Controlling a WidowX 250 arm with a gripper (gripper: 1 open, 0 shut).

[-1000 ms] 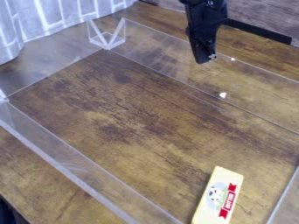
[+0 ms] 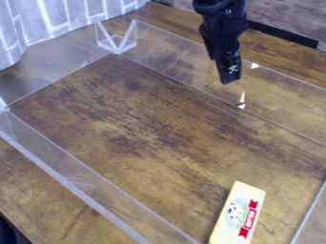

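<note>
My gripper (image 2: 230, 69) hangs black at the top middle, over the back part of a clear-walled tray, pointing down with its fingertips near the far wall. It stands open, with nothing seen between its fingers. A pale yellow box (image 2: 235, 220) with a red label and a small cartoon figure lies at the front right of the tray floor, well apart from the gripper.
Clear low walls (image 2: 67, 178) edge the wooden floor (image 2: 128, 133), which is bare through the middle and left. A clear bracket (image 2: 117, 41) stands at the back left corner. A white curtain (image 2: 32, 24) hangs at top left.
My gripper has come slightly lower and a little to the right compared with a second ago. The yellow box has not moved.
</note>
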